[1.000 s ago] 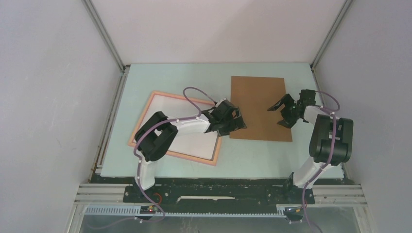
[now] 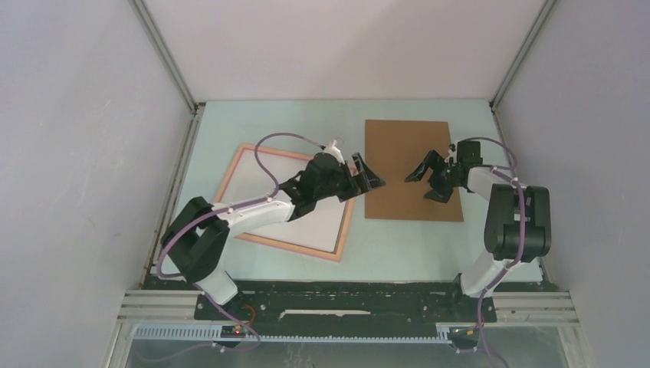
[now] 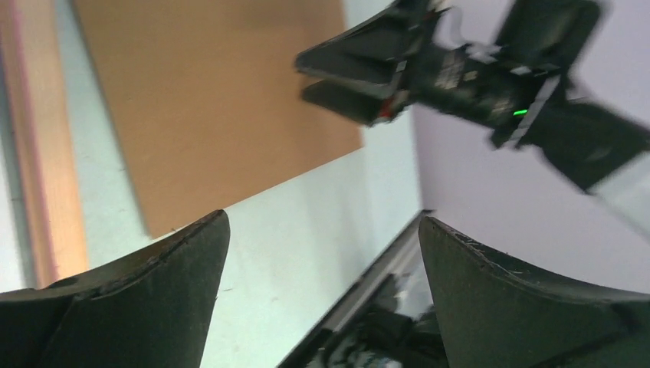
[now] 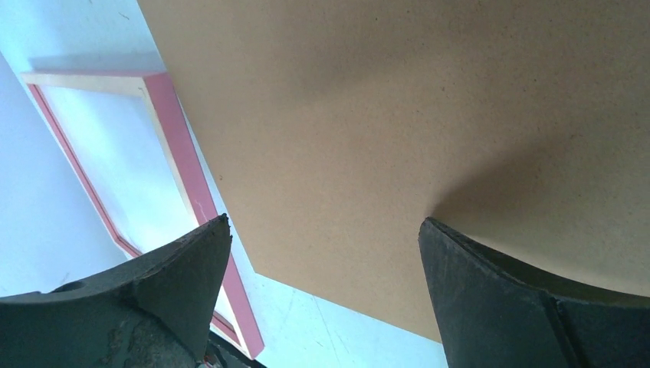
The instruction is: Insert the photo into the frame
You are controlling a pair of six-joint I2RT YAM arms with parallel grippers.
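Observation:
A wooden frame (image 2: 289, 247) with a white interior lies on the left half of the table, partly covered by my left arm. Right of it, a plain brown board (image 2: 410, 146) lies flat, close to the frame's right side; whether it is the photo's backing or the back of the photo I cannot tell. My left gripper (image 2: 369, 173) stands open between frame and board, nothing between its fingers. Over the board's right half, my right gripper (image 2: 426, 182) is open too, empty, its fingers (image 4: 529, 307) above the brown surface. No printed picture shows.
Bare table (image 2: 406, 253) runs in front of the board and behind the frame. White walls (image 2: 92, 153) close in both sides and the back. The two grippers face each other with a small gap above the board.
My left gripper has lifted off the board's left edge, its arm drawing left. The right gripper has shifted slightly left over the board. Board and frame lie nearly as before.

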